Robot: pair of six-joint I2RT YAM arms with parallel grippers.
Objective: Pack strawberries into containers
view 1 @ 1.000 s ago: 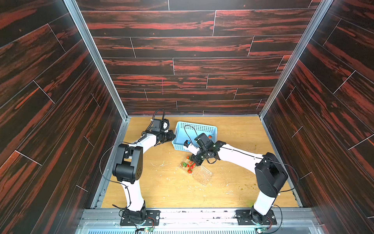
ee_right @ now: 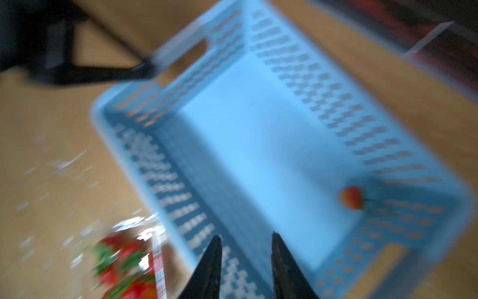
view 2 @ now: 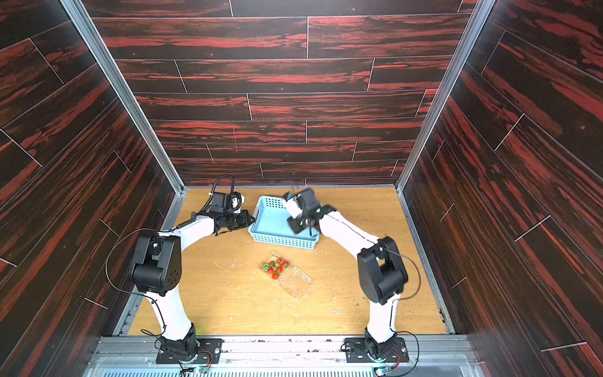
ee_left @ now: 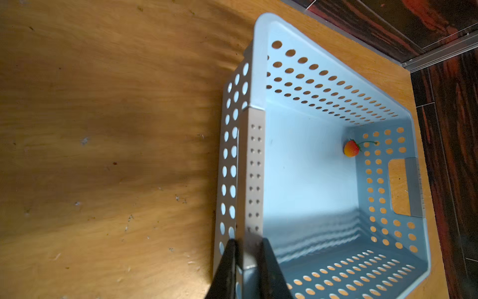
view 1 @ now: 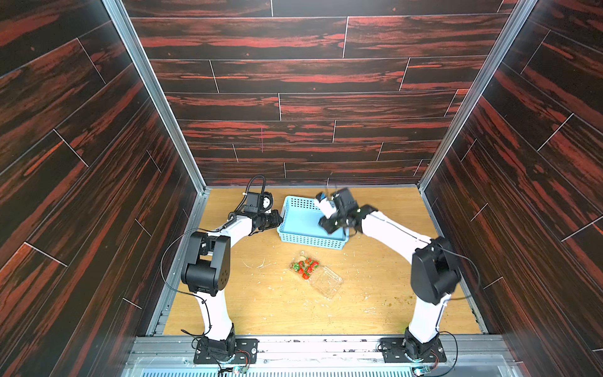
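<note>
In the left wrist view my left gripper is shut on the end handle of the light blue basket (ee_left: 311, 144). One strawberry (ee_left: 351, 148) with a green stem lies on the basket floor near the opposite end. My right gripper is over the basket, its two fingers apart and nothing between them; this view is blurred. In the top left view a clear plastic container (view 1: 326, 282) lies open in front of the basket. Its left half holds several strawberries (view 1: 304, 269), and its right half looks empty. The right arm hides part of the basket there.
The wooden table (view 1: 377, 270) is clear right of the container, apart from small scraps. A thin clear curl of plastic (view 1: 254, 264) lies to its left. Dark walls enclose the table at the back and sides.
My right gripper has moved away from the strawberry container, backward and slightly right, over the basket. It now covers the lone strawberry in the top left view. The left arm stays still.
</note>
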